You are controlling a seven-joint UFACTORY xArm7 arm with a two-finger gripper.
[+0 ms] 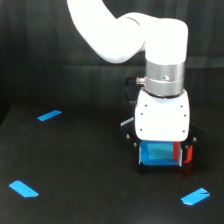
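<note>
The white arm comes in from the top, and its hand points down at the right of the view. Below the hand, my gripper (160, 158) is low by a blue thing (158, 153). A red thing (188, 155) shows just to the right of the blue one. The fingers are small and dark here, so their spacing and any grip on the blue thing cannot be made out. The hand hides the tops of both things.
Flat blue strips lie on the black table: one at the far left (49, 115), one at the near left (24, 188) and one at the near right (195, 196). The table's middle and left are otherwise clear.
</note>
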